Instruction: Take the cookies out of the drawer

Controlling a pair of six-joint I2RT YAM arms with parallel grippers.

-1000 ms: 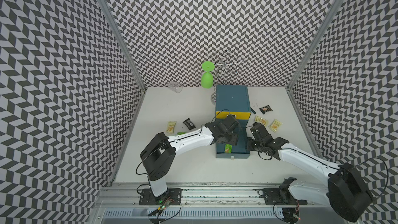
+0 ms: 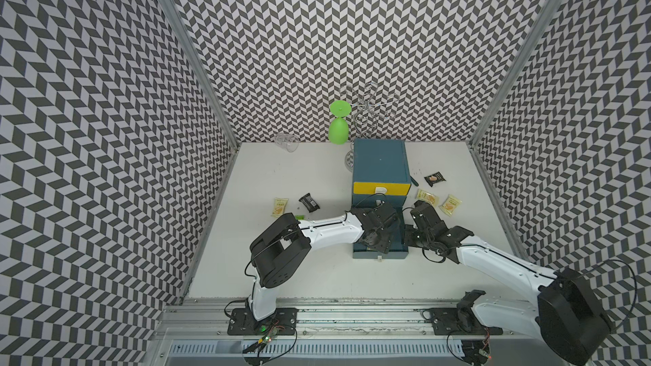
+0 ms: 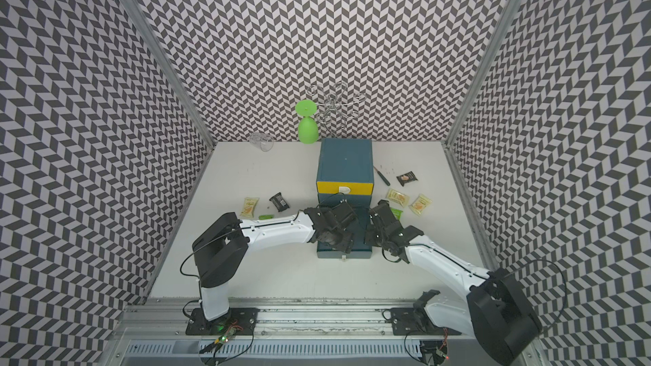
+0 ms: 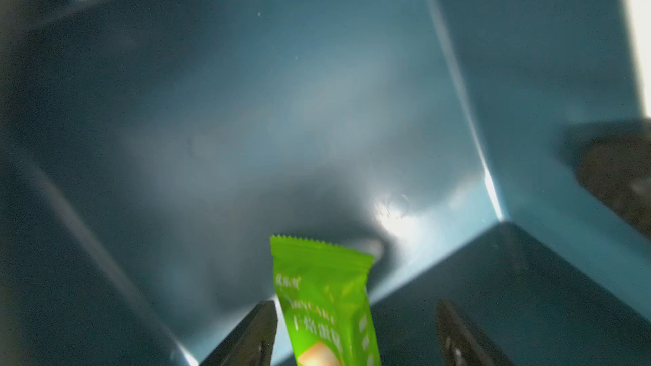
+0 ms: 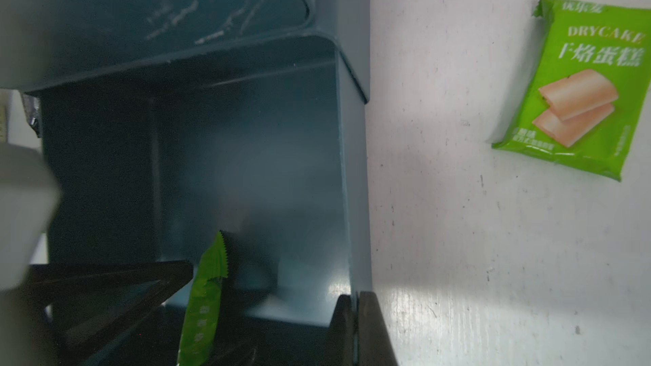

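The blue drawer [image 2: 379, 255] is pulled out of the blue cabinet [image 2: 379, 159]. A green cookie pack [image 4: 324, 298] [image 5: 202, 311] lies inside at the front end. My left gripper is down inside the drawer, open, its fingertips on either side of that pack. My right gripper is shut on the drawer's right wall, its fingertips at the rim.
Another green pack [image 5: 586, 95] lies on the table right of the drawer, near pale packs [image 3: 420, 203] and a dark pack [image 3: 407, 177]. More packs [image 2: 308, 202] lie on the left. The table front is clear.
My left gripper has moved toward the front of the drawer and down over the green pack, which it now covers in the top left view. The right arm is nearly still.
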